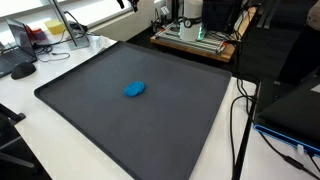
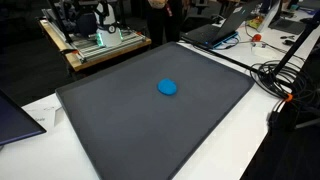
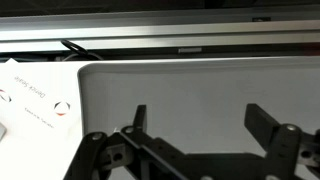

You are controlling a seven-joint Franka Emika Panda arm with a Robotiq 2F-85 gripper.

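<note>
A small blue round object lies on the dark rectangular mat, towards its far side in exterior view 1. The other exterior view also shows the blue object, with bare mat all round it. My gripper is open in the wrist view, its two black fingers wide apart and nothing between them. Below it is a plain grey surface with a rounded corner. The blue object is outside the wrist view, so the gripper is well away from it.
Printed white paper and metal rails border the grey surface. A laptop and a white device with green lights stand beyond the mat. Cables run along one side. Most of the mat is clear.
</note>
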